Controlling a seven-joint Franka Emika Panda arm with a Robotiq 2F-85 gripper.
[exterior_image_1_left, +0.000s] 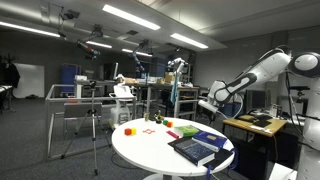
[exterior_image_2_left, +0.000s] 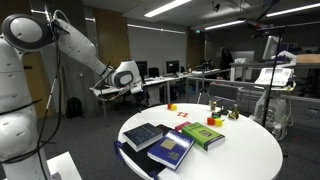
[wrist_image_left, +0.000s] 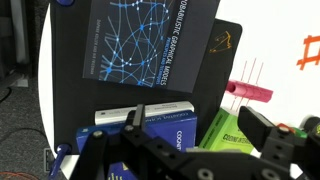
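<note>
My gripper is open above the books, its two dark fingers set well apart with nothing held between them. In the wrist view, a dark-covered book (wrist_image_left: 140, 48) with a blue network pattern lies at the top. Below it is a blue book (wrist_image_left: 165, 135), partly covered by the left finger. A green book (wrist_image_left: 228, 131) shows behind the right finger. Seen from exterior view 2, the dark book (exterior_image_2_left: 147, 134), the blue book (exterior_image_2_left: 170, 150) and the green book (exterior_image_2_left: 202, 136) lie close together, while the gripper (exterior_image_2_left: 136, 92) hangs above the table's edge.
Beneath the books is a black mat or tray (wrist_image_left: 110, 95) on the round white table (exterior_image_2_left: 250, 150). A pink-red cylinder (wrist_image_left: 249, 92) lies beyond the green book. Small coloured objects (exterior_image_2_left: 218, 122) stand farther back. Much of the tabletop is bare.
</note>
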